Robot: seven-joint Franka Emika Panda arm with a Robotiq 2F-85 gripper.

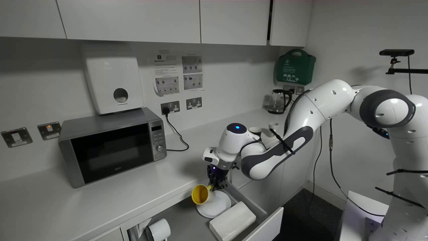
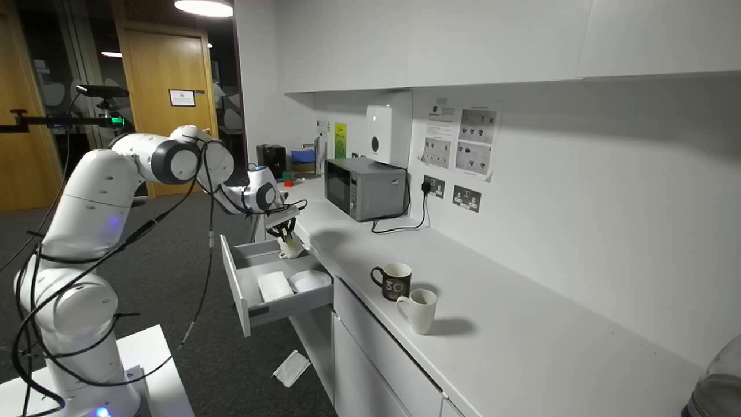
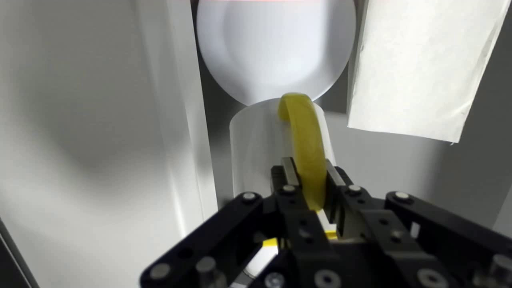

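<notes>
A white mug with a yellow inside hangs above the open drawer, its mouth tipped toward the left in exterior view 1. My gripper is shut on its yellow handle, one finger on either side. The mug's white wall lies below the handle in the wrist view, partly hidden by my fingers. Beside and below it in the drawer sits a white plate or saucer. In exterior view 2 the gripper and mug are small, over the drawer's far part.
A white box-like block lies beside the plate, and another white mug lies at the drawer's left. The counter edge borders the drawer closely. On the counter stand a microwave, a black mug and a white mug.
</notes>
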